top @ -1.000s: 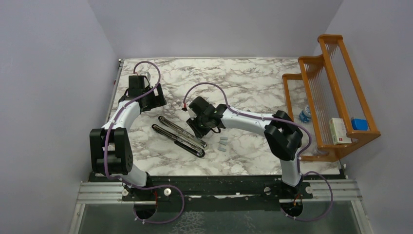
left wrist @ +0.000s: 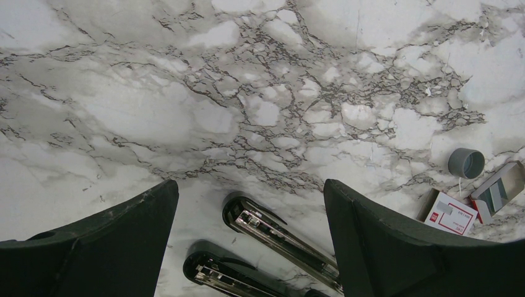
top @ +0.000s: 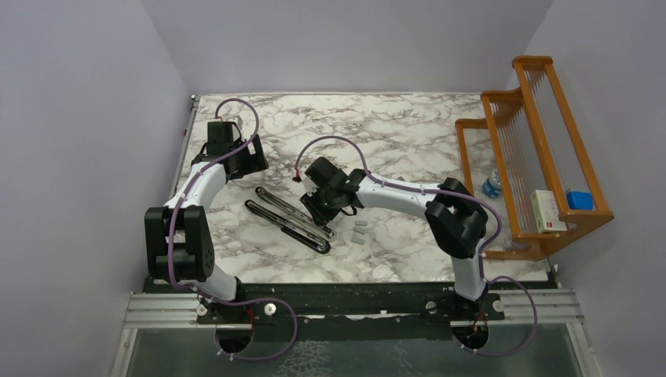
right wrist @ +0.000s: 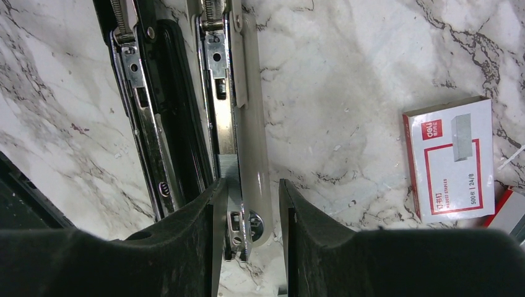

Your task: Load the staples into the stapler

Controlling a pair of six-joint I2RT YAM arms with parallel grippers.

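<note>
Two opened staplers lie side by side on the marble table, a grey one (right wrist: 259,142) and a black one (right wrist: 143,117). A silver staple strip (right wrist: 229,167) sits in the grey stapler's metal channel, towards its near end. My right gripper is over that end, its fingers parted with nothing seen held between them. Its left finger (right wrist: 213,201) appears right beside the strip and partly covers the channel; whether it touches cannot be told. At the table's left side, my left gripper stands open and empty, away from the staplers.
Several small grey strips (top: 360,229) lie right of the staplers. A staple box (right wrist: 450,159) lies on the table, with an opened box (left wrist: 500,189) and a grey cap (left wrist: 465,163) near it. A wooden rack (top: 503,157) stands at the right.
My right gripper shifted slightly down-left over the grey stapler's near end. The left arm and the staplers have not visibly moved.
</note>
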